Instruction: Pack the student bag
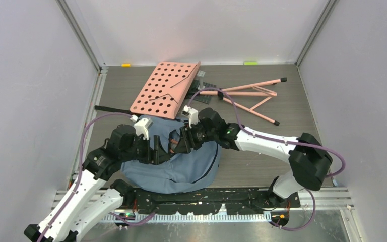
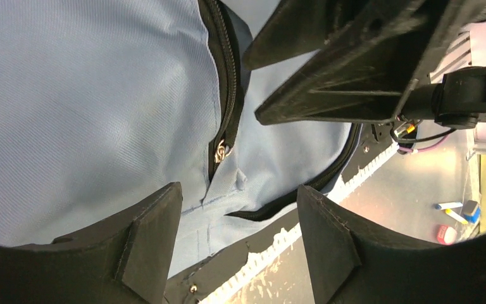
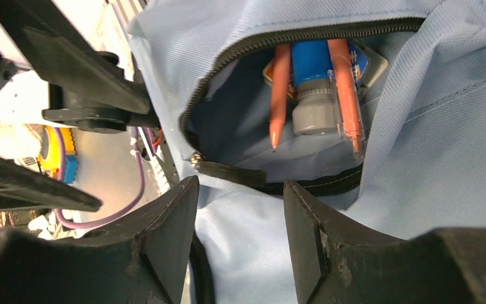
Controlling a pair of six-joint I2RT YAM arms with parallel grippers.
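Observation:
The blue-grey bag [image 1: 166, 171] lies at the front centre. In the right wrist view its zipped pocket gapes, showing orange pens [image 3: 279, 88], a blue bottle with a grey cap [image 3: 314, 101] and flat items behind. A zipper pull [image 2: 222, 151] lies on the fabric in the left wrist view, another end at the pocket's corner. My left gripper hangs over that zipper, fingers apart and empty. My right gripper hangs open over the pocket, nothing between its fingers.
A pink perforated board [image 1: 164, 85] lies behind the bag, with a pink folded stand [image 1: 247, 95] at back right. Bare wood floor is free to the right. The two grippers are very close together.

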